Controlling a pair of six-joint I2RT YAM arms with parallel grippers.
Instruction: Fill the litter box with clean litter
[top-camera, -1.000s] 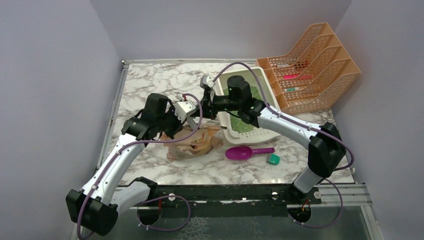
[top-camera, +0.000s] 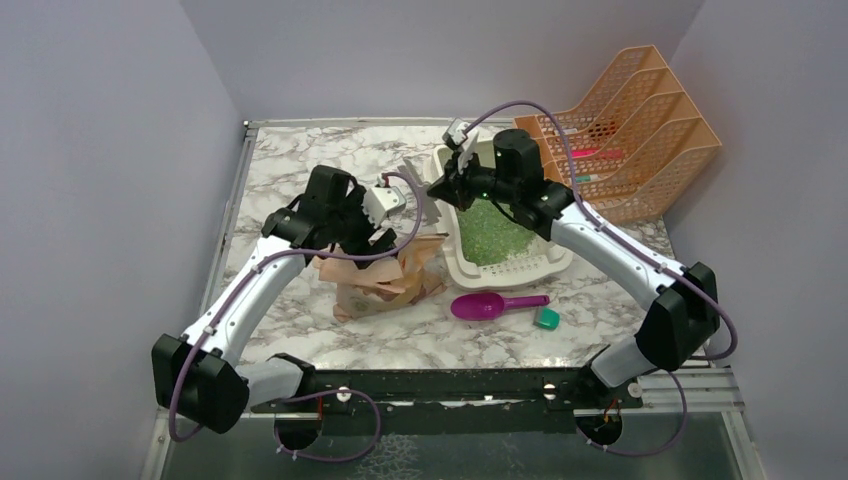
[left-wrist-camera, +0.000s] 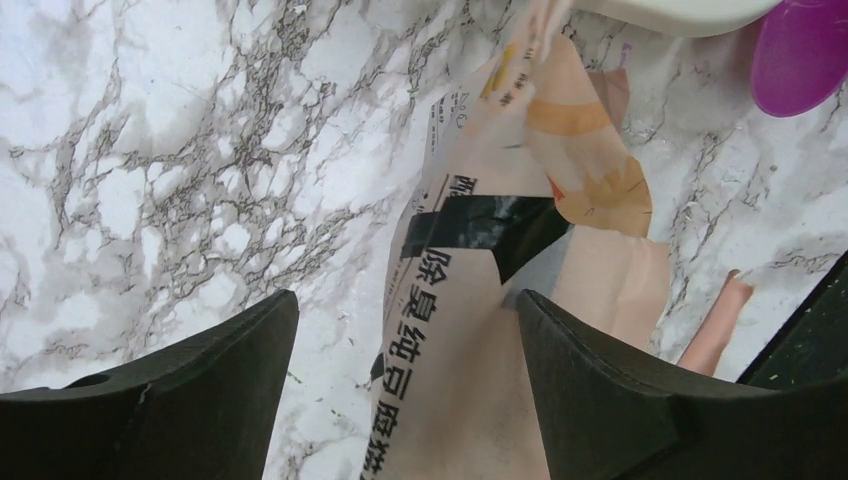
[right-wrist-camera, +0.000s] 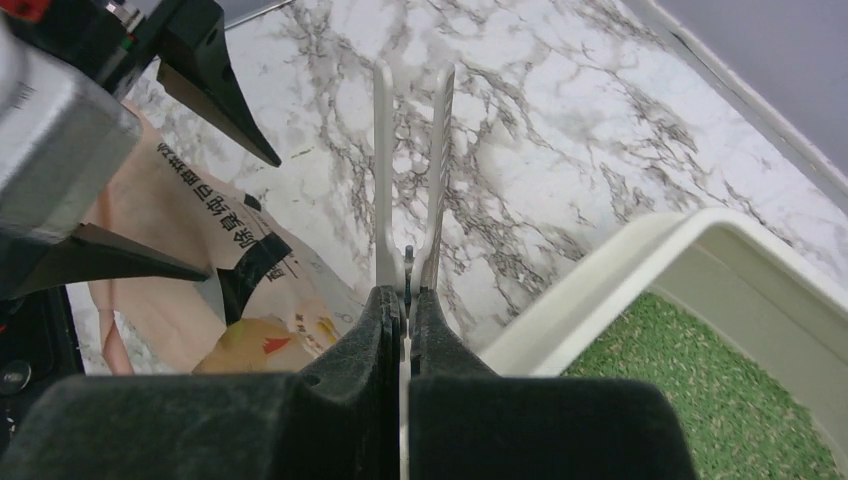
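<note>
The tan paper litter bag (top-camera: 385, 290) with dark printing stands crumpled on the marble tabletop, left of the litter box. My left gripper (top-camera: 376, 246) is above it; in the left wrist view its fingers (left-wrist-camera: 215, 385) are spread, with the bag (left-wrist-camera: 465, 330) in view between and below them. A grey-bladed tool like scissors (right-wrist-camera: 384, 170) is clamped in my right gripper, blades slightly parted and apart from the bag. That gripper is over the left rim of the white litter box (top-camera: 520, 268), whose floor shows green litter (top-camera: 490, 238).
A purple scoop (top-camera: 483, 306) and a small green object (top-camera: 547, 318) lie in front of the box. Behind it on the right stands an orange slotted rack (top-camera: 650, 140). The left rear of the table is bare.
My right arm has swung to the right and back with the scissors, away from the bag. The left gripper has shifted slightly right, and its wrist has turned. Bag and box stay in place.
</note>
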